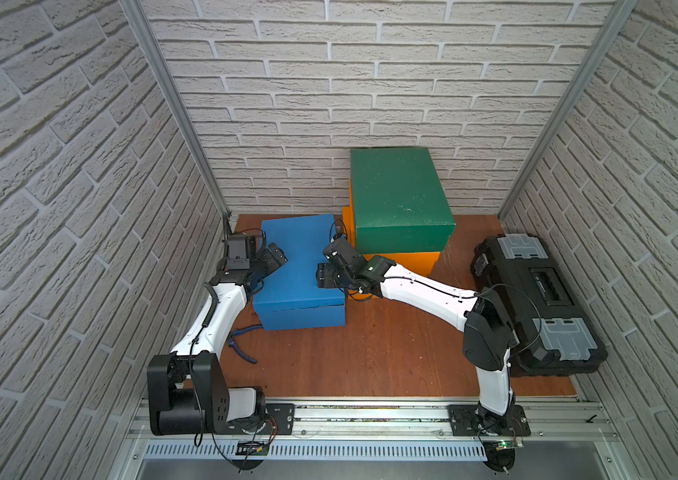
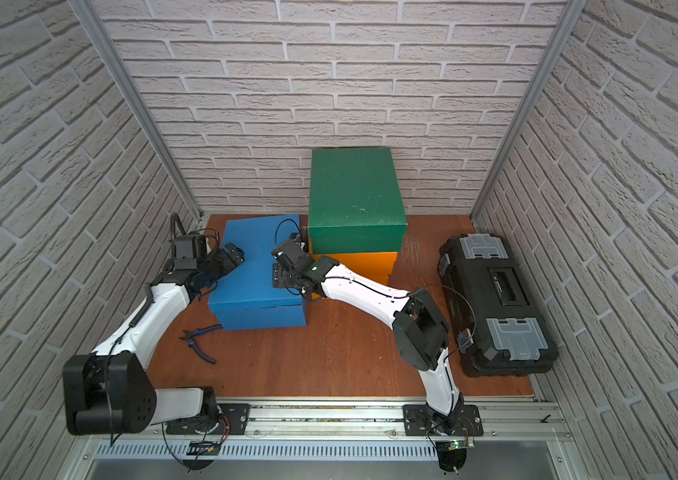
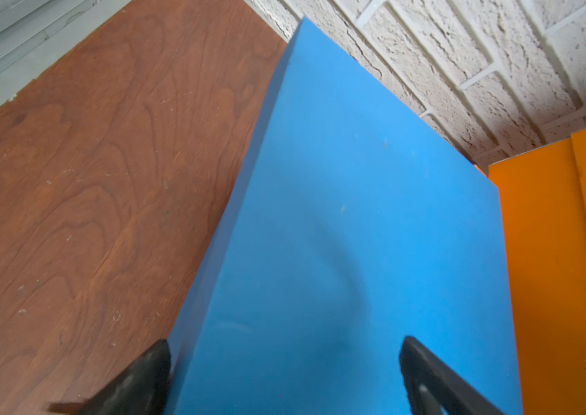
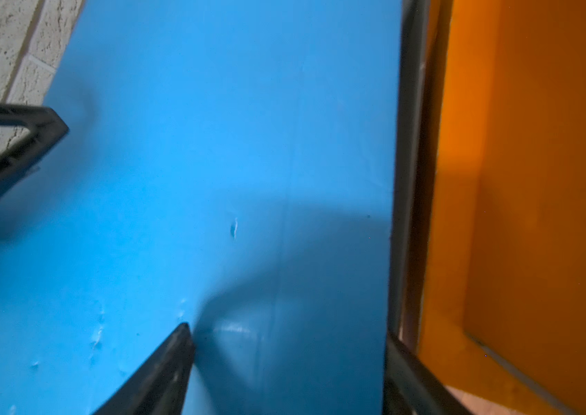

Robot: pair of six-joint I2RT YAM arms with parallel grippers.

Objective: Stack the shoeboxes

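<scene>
The blue shoebox (image 1: pixel 299 317) stands at the left of the table, its blue lid (image 1: pixel 300 260) lying over it almost level, with a thin dark line under the front right edge. My left gripper (image 1: pixel 267 260) is open at the lid's left edge; in the left wrist view its fingers (image 3: pixel 142 384) are wide apart, one over the lid top. My right gripper is open at the lid's right edge, one finger over the top and the other along the side. An orange shoebox (image 2: pixel 383 264) stands to the right, carrying a green shoebox (image 1: pixel 399 192).
Only a narrow dark gap separates the blue lid from the orange box in the right wrist view. Blue-handled pliers (image 1: pixel 243 344) lie at the front left. A black toolbox (image 1: pixel 551 296) takes up the right side. The table's front middle (image 1: pixel 387 352) is clear.
</scene>
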